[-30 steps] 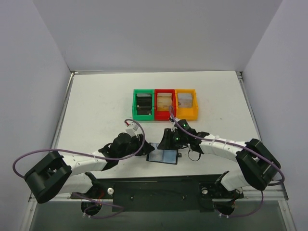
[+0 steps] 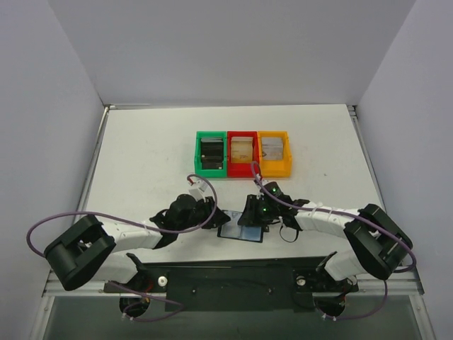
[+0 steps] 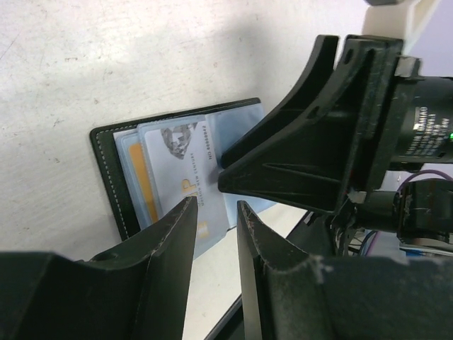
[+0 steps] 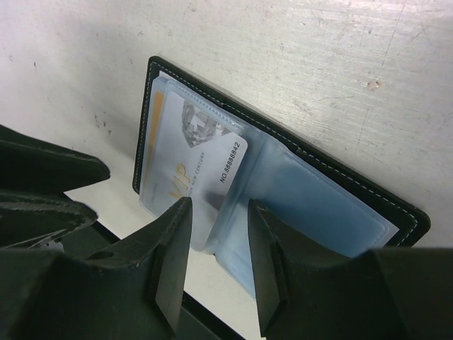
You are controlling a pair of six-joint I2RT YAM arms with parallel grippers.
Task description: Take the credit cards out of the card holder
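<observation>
The card holder [image 2: 241, 225] lies open on the table at the front centre, a white VIP card [image 3: 185, 166] with a yellow card beneath it in its clear sleeve, beside an empty blue-tinted sleeve [image 4: 311, 212]. My left gripper is part open at the holder's left, its fingertips low over the card side. My right gripper is part open over the holder, fingertips by the card's edge and the fold between the sleeves; in the left wrist view its dark fingers reach over the right sleeve. Nothing clearly sits between either pair of fingers.
Green [image 2: 200, 152], red [image 2: 241, 173] and yellow [image 2: 282, 171] bins with card-like stacks stand behind the holder. The table [image 2: 141, 149] is clear to either side of them.
My right gripper has moved down and toward the front onto the holder since a second ago. The left has shifted slightly; the holder moved very slightly right.
</observation>
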